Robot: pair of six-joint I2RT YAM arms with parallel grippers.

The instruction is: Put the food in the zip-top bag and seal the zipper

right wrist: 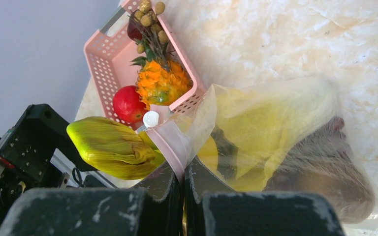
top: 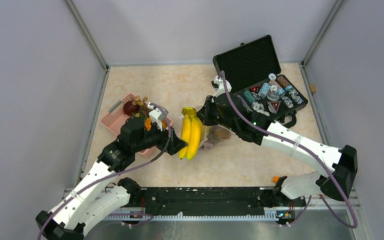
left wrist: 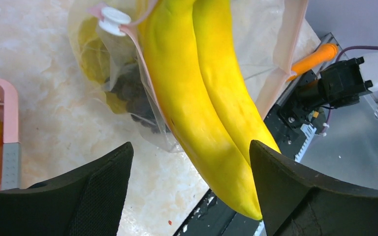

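Note:
A yellow banana bunch point(top: 192, 135) hangs at the mouth of the translucent zip bag, its lower ends outside, as the left wrist view point(left wrist: 197, 98) shows. The bag holds yellow and brownish items. My left gripper point(top: 179, 144) is open around the bananas' lower part, its fingers either side. My right gripper is shut on the bag's pink zipper edge point(right wrist: 172, 142), beside the white slider point(right wrist: 150, 119).
A pink basket point(right wrist: 98, 64) with a pineapple point(right wrist: 160, 86), red fruit point(right wrist: 128, 103) and others stands left. An open black case point(top: 245, 65) lies back right. The front middle of the table is clear.

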